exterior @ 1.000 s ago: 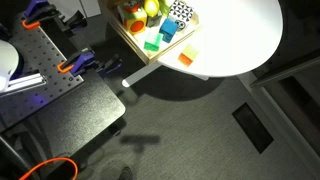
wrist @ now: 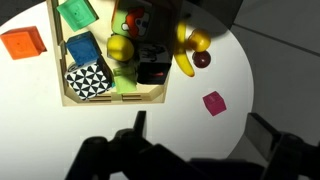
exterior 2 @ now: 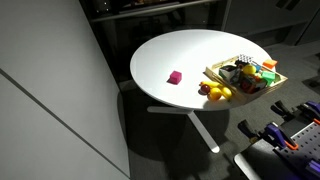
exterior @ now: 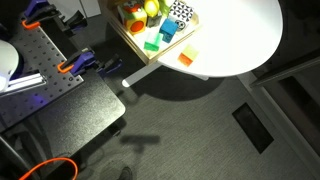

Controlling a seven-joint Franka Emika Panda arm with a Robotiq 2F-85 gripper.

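My gripper stands open at the bottom of the wrist view, its dark fingers wide apart and only the white round table between them. Ahead of it lies a shallow wooden box [wrist: 140,98] holding a blue cube [wrist: 83,48], a checkered block [wrist: 88,80], a green block [wrist: 76,14], a yellow ball [wrist: 120,48] and a black-sided cube [wrist: 153,68]. Outside the box are a banana [wrist: 182,52], an orange fruit [wrist: 199,40], a dark red fruit [wrist: 202,60] and, farther right, a magenta cube [wrist: 214,103]. An orange block [wrist: 22,42] rests left of the box.
The white table [exterior 2: 165,55] has free room around the magenta cube [exterior 2: 175,77]. Below its edge is grey floor [exterior: 195,120]. A dark bench [exterior: 85,105] carrying orange-and-blue parts [exterior: 77,64] stands close by.
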